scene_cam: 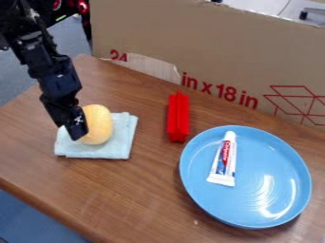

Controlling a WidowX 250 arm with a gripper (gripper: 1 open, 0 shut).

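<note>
My black gripper (70, 121) is low over a pale blue-white cloth (114, 144) at the left of the table, against a round yellow sponge-like object (95, 125) that rests on it. Whether the fingers are closed on that object is unclear. A blue plate (273, 185) at the right holds a white toothpaste tube (223, 158).
A red elongated object (178, 117) lies between cloth and plate. A cardboard box (216, 57) stands along the back. The wooden table (140, 199) is clear at the front middle; its edge runs along the lower left.
</note>
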